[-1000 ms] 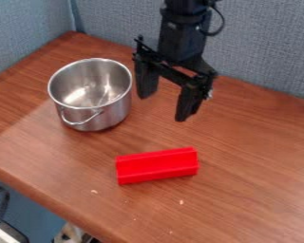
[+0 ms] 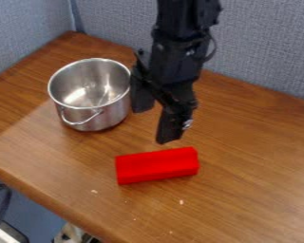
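My black gripper (image 2: 162, 112) hangs over the middle of the wooden table, open, with its fingers apart just right of a steel pot (image 2: 88, 95) with a wire handle. A red block (image 2: 156, 165) lies on the table below and in front of the gripper, apart from it.
The table (image 2: 250, 171) is clear on the right. A grey padded wall (image 2: 262, 47) stands behind it. Dark cables lie off the table's edge at the lower left.
The arm has moved toward the front and a little left, bringing the gripper lower in the view and nearer the red block. The pot and block have not moved.
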